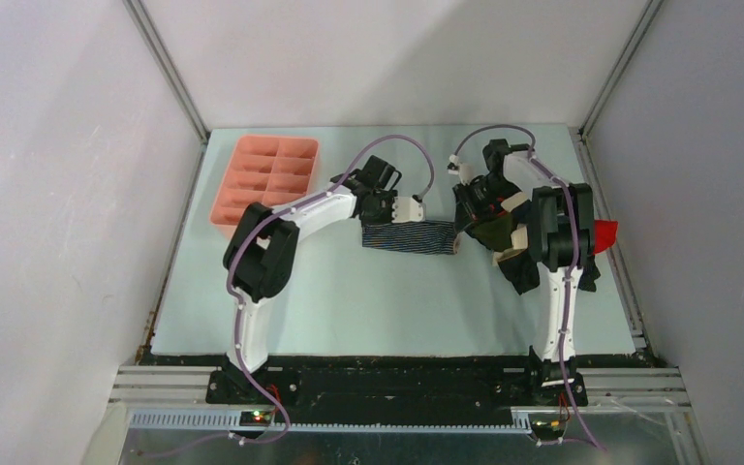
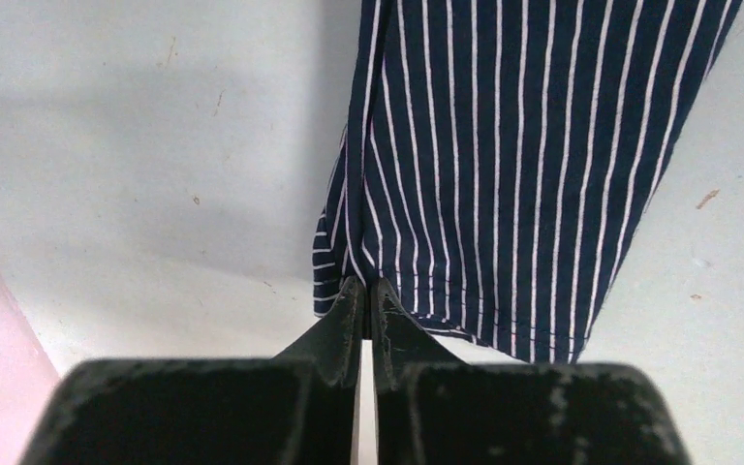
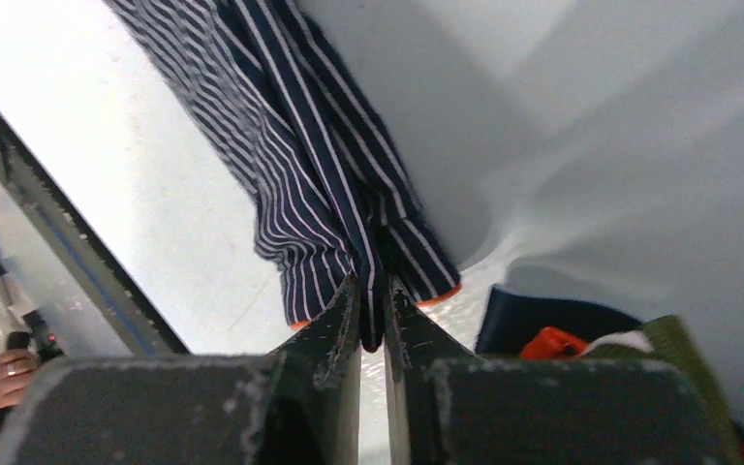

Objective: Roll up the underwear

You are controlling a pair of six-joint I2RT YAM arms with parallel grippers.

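Note:
Navy underwear with white stripes (image 1: 409, 238) lies as a folded band across the middle of the table. At its left end my left gripper pinches a fold of the striped cloth, its fingertips close together. My right gripper has a thicker fold of the underwear (image 3: 281, 145) between its fingers at the other end, where an orange edge shows on either side. In the top view the arms hide the band's upper corners.
A salmon-coloured divided box (image 1: 267, 179) stands at the back left. Beneath and beside my right arm is a heap of mixed clothes (image 1: 518, 266), with a red piece (image 1: 604, 235) at its right. The front middle of the table is bare.

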